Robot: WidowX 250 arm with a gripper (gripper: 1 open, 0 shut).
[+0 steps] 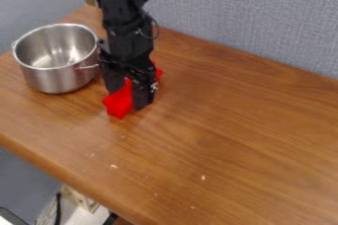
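Note:
A black robot arm reaches down from the top, its gripper [129,83] low over a red object [119,105] on the wooden table, hiding much of it. The red shows on both sides of the gripper. Whether the fingers are open or shut on it I cannot tell. A steel bowl [53,61] stands just left of the gripper.
The wooden table [238,140] is clear to the right and in front. A grey wall [251,12] runs along the back. The table's left edge drops away at the lower left, where some cables show.

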